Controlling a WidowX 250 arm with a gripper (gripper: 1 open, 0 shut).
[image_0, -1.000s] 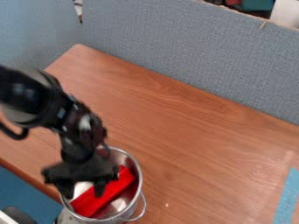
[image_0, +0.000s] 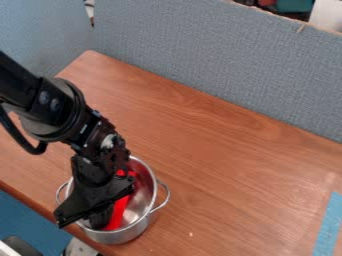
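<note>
A steel pot (image_0: 138, 225) with side handles stands near the table's front left edge. A red object (image_0: 120, 208) lies inside it, largely covered by the gripper. The black gripper (image_0: 83, 207) is lowered into the pot's left side, over the red object; its fingers are dark and overlapping, so whether anything is between them cannot be seen.
The wooden table (image_0: 227, 165) is clear to the right and behind the pot. A grey padded wall (image_0: 214, 80) runs along the back. A blue tape strip (image_0: 327, 220) lies at the right.
The gripper has moved down and toward the front left of the pot, now covering more of the red object. The pot has also shifted slightly.
</note>
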